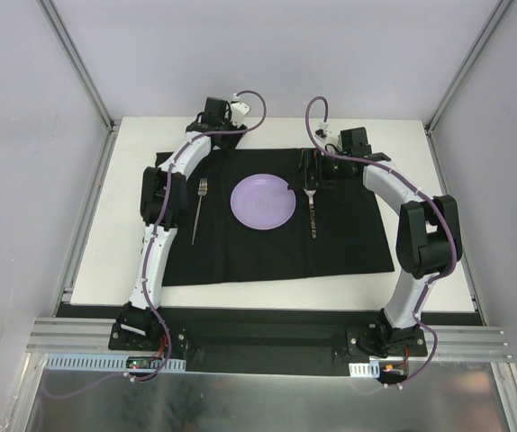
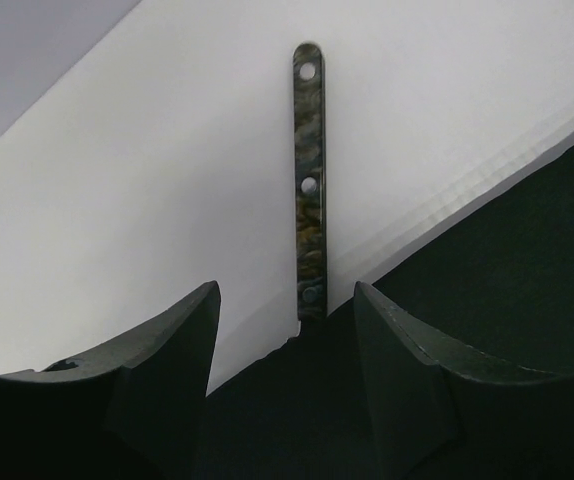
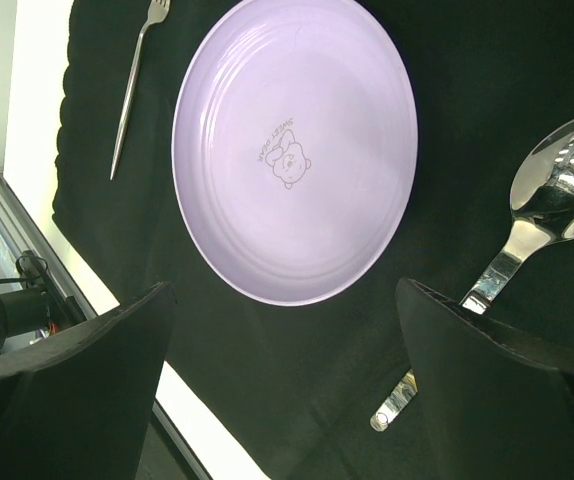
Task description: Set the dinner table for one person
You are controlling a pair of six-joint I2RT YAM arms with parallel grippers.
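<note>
A purple plate [image 1: 263,202] lies on the black placemat [image 1: 258,256], a fork [image 1: 200,207] to its left and a spoon [image 1: 312,216] to its right, partly under my right gripper in the top view. In the left wrist view a flat metal handle with holes [image 2: 310,140] lies at the mat's top edge; my left gripper is open over its lower end. My right gripper is open above the mat, near the plate [image 3: 292,150] and spoon [image 3: 567,180], nothing between its fingers.
White table [image 1: 105,225] borders the mat, with metal rails and walls beyond. The lower part of the mat is clear.
</note>
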